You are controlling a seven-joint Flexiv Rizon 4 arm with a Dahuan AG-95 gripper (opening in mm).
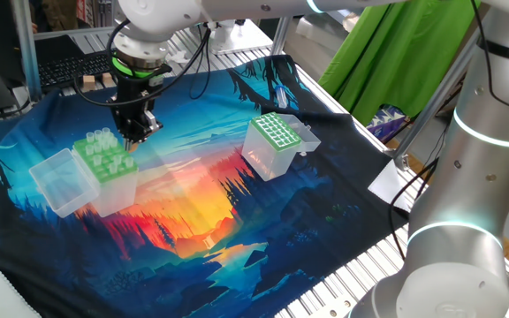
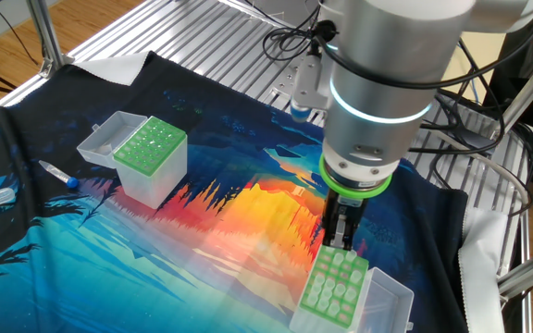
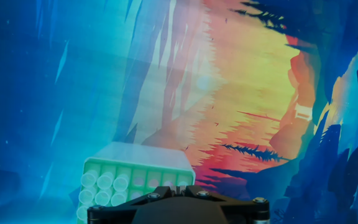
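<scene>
A box with a green rack top (image 1: 117, 170) holds several clear capped tubes (image 1: 105, 140) standing in part of its holes. My gripper (image 1: 129, 144) points down at the rack's edge, over the side away from the keyboard. From the other side, the same rack (image 2: 318, 268) shows tubes in many holes, with my gripper (image 2: 340, 242) just above its far edge. In the wrist view the fingertips of my gripper sit close together, with nothing visible between them; the tubes (image 3: 104, 182) show to their left. A second green-topped box (image 1: 274, 132) appears to have an empty grid.
Each box has an open clear lid, one at the left (image 1: 64, 183) and one behind the second box (image 1: 302, 132). A marker pen (image 2: 60, 175) lies near the second box. Between the boxes the printed cloth (image 1: 193, 212) is clear.
</scene>
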